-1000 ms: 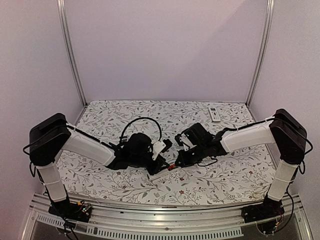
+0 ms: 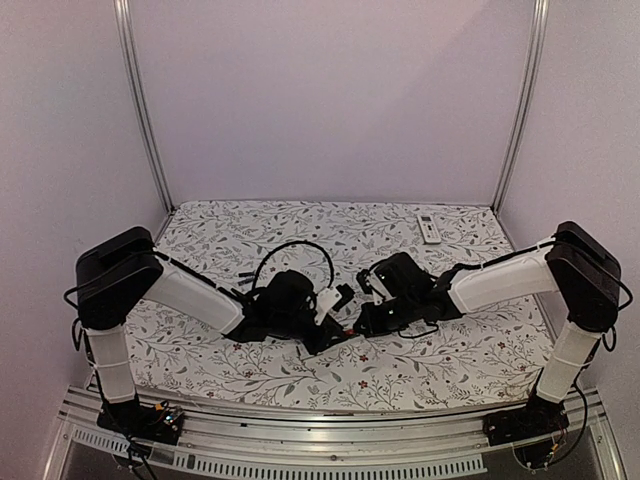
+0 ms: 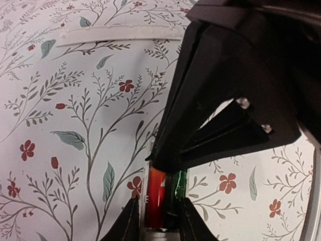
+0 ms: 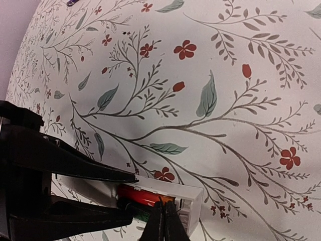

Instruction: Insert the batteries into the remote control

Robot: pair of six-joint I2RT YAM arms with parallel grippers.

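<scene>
The white remote control (image 4: 193, 193) lies on the patterned table with its battery bay facing up. Inside it, side by side, are a red battery (image 4: 143, 195) and a dark green battery (image 4: 140, 212). My left gripper is shut across the remote, one finger along each side. At the bay's other end my right gripper is shut, its tips together over the battery ends, nothing visible between them. From the left wrist view, these tips meet above the red battery (image 3: 155, 188) and green battery (image 3: 179, 186). Whether both batteries are fully seated cannot be told.
A white device (image 2: 428, 228) rests at the back right of the table. Small dark objects (image 2: 246, 278) lie behind my left arm. A white strip (image 3: 120, 34) shows in the left wrist view. The table's front is clear.
My left arm has shifted right, bringing its gripper closer to the right one. The right gripper has moved slightly right and down in the top view. Less of the red battery shows between them.
</scene>
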